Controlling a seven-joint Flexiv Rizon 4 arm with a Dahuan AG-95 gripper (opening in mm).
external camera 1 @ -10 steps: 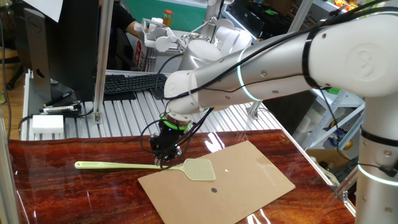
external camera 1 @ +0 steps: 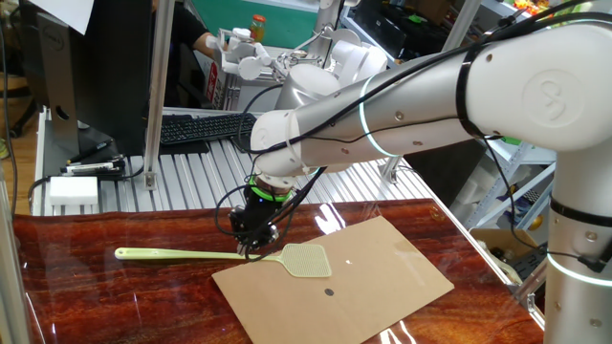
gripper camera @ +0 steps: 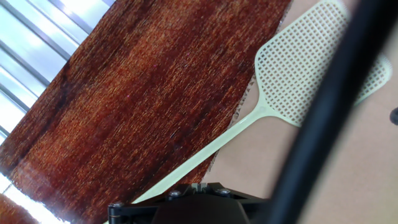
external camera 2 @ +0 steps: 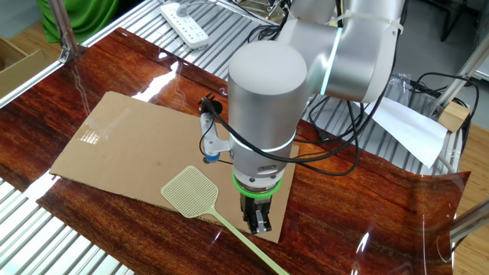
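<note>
A pale green fly swatter [external camera 1: 306,260] lies with its mesh head on a brown cardboard sheet [external camera 1: 373,287], its handle stretching left over the dark wood tabletop in exterior view 1. My black gripper [external camera 2: 260,227] points down close to the swatter's neck, beside the handle in exterior view 2. Whether it touches the handle cannot be told. In the wrist view the swatter [gripper camera: 305,62] runs from upper right to lower left, and its handle passes behind the gripper at the bottom edge. How far apart the fingers stand is unclear.
Loose black cables hang around the wrist, and one blurred cable [gripper camera: 329,99] crosses the wrist view. A white power strip [external camera 2: 185,27] and a keyboard [external camera 1: 201,128] rest on the slatted metal surface beyond the wood. Bare glossy tabletop [external camera 2: 367,202] lies beside the cardboard.
The arm's upper links have shifted very slightly since a second ago. The swatter and cardboard stay in the same place, and the gripper is nearly still.
</note>
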